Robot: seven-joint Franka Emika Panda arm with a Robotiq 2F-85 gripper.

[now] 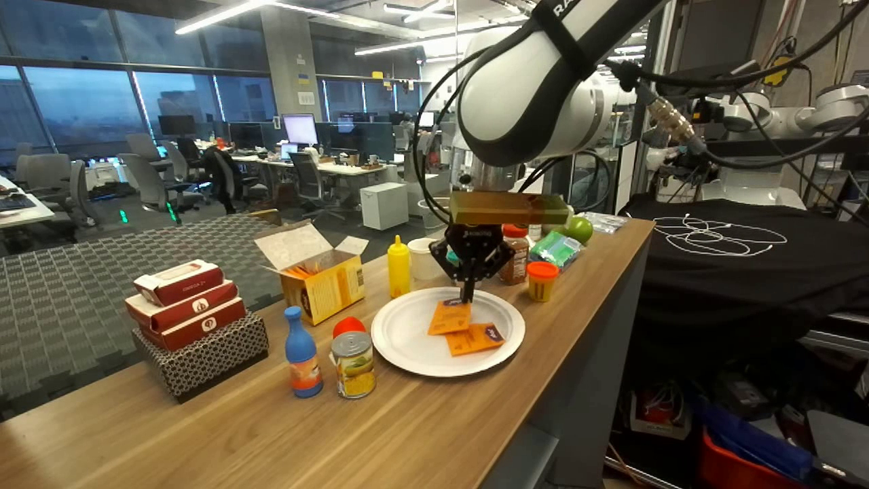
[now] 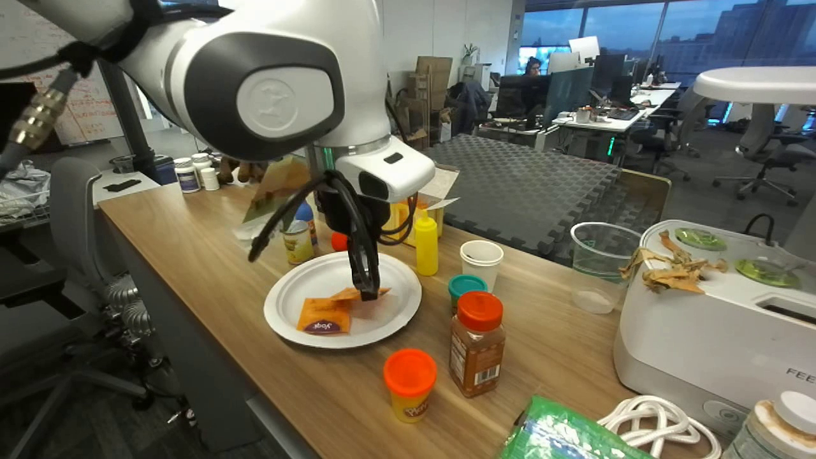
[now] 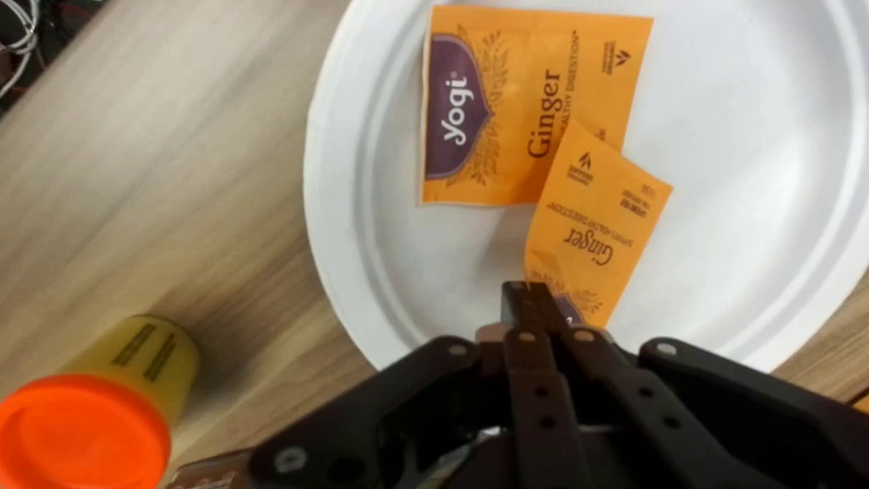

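My gripper is shut on one end of an orange Yogi Ginger tea packet (image 3: 603,232), pinching it near its purple label. In exterior view 1 this packet (image 1: 446,318) slopes up to the fingertips, its lower end at the second packet. That second orange packet (image 3: 521,106) lies flat on the white plate (image 3: 342,163), partly overlapped by the pinched one in the wrist view. Exterior view 2 has the gripper (image 2: 368,294) above the plate, largely hiding the pinched packet; the flat packet (image 2: 324,315) shows beside it.
An opened yellow box (image 1: 332,289) with orange packets inside stands behind the plate. Close around are a mustard bottle (image 1: 398,269), a can (image 1: 354,367), a blue bottle (image 1: 302,354), a Play-Doh tub (image 1: 542,282) and a spice jar (image 2: 477,348). The near tabletop is clear.
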